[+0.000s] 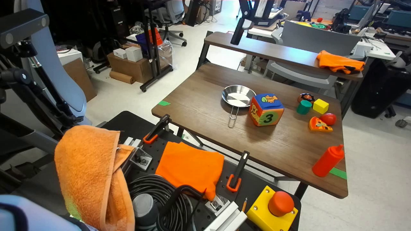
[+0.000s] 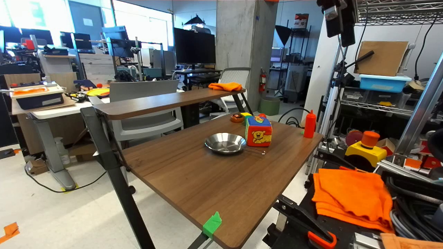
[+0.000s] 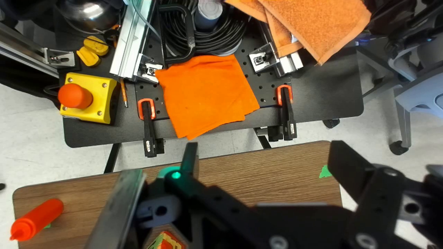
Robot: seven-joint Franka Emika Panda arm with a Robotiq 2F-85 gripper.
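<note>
High over the table hangs my gripper, its two dark fingers wide apart with nothing between them; it also shows at the top edge of exterior view 1. Well below it on the brown table (image 1: 215,82) stand a steel pan (image 1: 238,96) with a wire handle, and a soft cube (image 1: 266,110) with a 3 on one side. A green cylinder (image 1: 304,107), a yellow block (image 1: 320,106), a red ball-like toy (image 1: 328,119) and a pizza slice (image 1: 320,124) lie grouped at the right. Near the front right corner a red squeeze bottle (image 1: 328,160) stands upright.
A raised shelf (image 1: 266,49) runs along the table's back, with an orange cloth (image 1: 339,62) on it. In front stands a black cart with clamps, cables, another orange cloth (image 1: 190,165) and a red-topped yellow button box (image 1: 272,209). The table's left end is clear but for a bit of green tape.
</note>
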